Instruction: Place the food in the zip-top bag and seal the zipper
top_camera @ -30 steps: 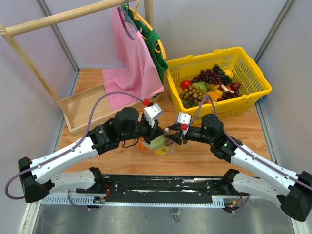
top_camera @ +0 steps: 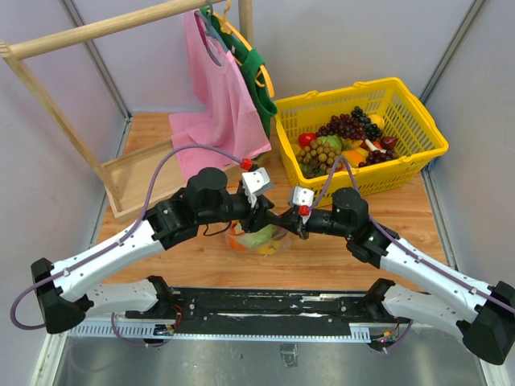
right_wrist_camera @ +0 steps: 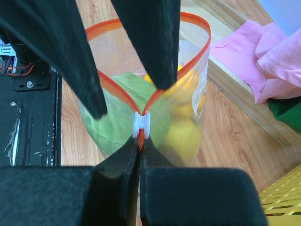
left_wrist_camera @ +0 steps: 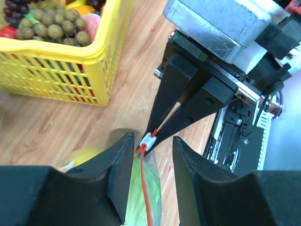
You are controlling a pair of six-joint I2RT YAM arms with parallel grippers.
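Observation:
A clear zip top bag (right_wrist_camera: 178, 108) with an orange zip strip stands on the table, its mouth spread open in the right wrist view. Green and yellow food (right_wrist_camera: 181, 141) shows inside it. The white slider (right_wrist_camera: 141, 125) sits at the near end of the strip, where the two orange sides meet. Just below the slider, my right gripper is shut on the thin strip end. My left gripper is open, its dark fingers (left_wrist_camera: 123, 165) apart on either side of the slider and above it. From the top, both arms hide the slider.
Behind the right arm stands a yellow basket (top_camera: 390, 178) of assorted fruit. A wooden rack (top_camera: 113, 32) with a pink garment (top_camera: 219, 104) is at the back left. Bare table (top_camera: 185, 261) lies left of the bag.
The right gripper's fingers have gone from apart to shut at the bag's zip end. My left gripper has shifted slightly right, closer to the right one.

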